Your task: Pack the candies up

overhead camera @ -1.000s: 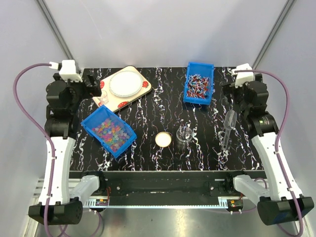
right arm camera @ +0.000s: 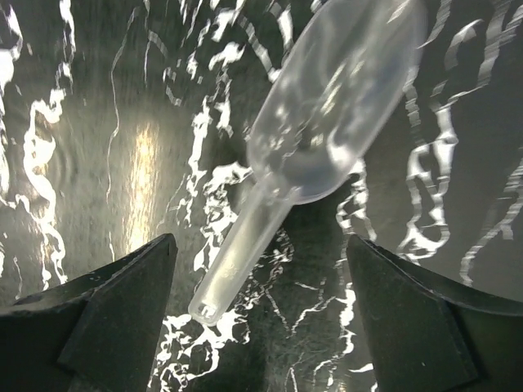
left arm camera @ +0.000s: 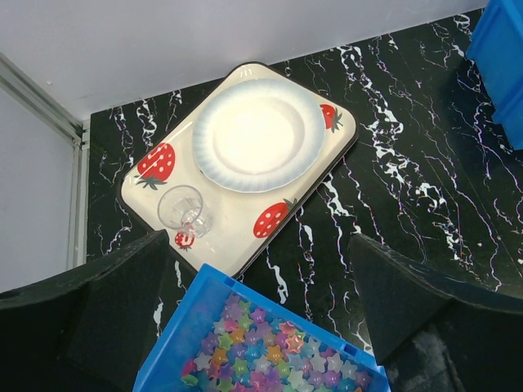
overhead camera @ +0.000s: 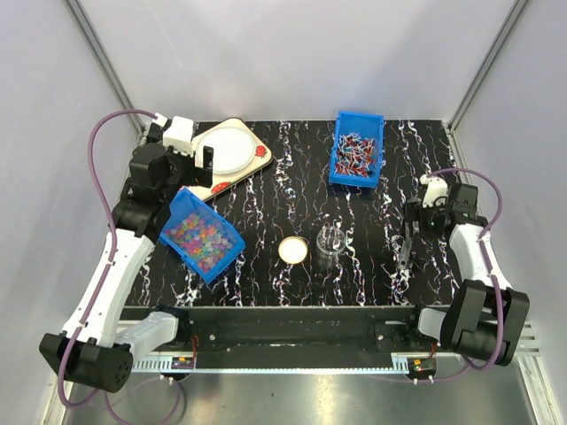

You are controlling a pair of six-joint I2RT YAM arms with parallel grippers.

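A clear plastic scoop lies on the dark marbled table, its handle pointing down between the spread fingers of my right gripper in the right wrist view. Those fingers stand apart and do not touch the handle. My left gripper is open and empty, above the blue bin of star candies and the strawberry tray. A small clear cup lies on that tray beside a white plate. A clear jar stands mid-table, with a round lid to its left.
Another blue bin holding wrapped red candies sits at the back right. Bare table lies between the two bins. Walls close in on both sides, near the arms.
The right arm has moved from behind the scoop to lower down, over the scoop. The left arm has moved right, toward the tray.
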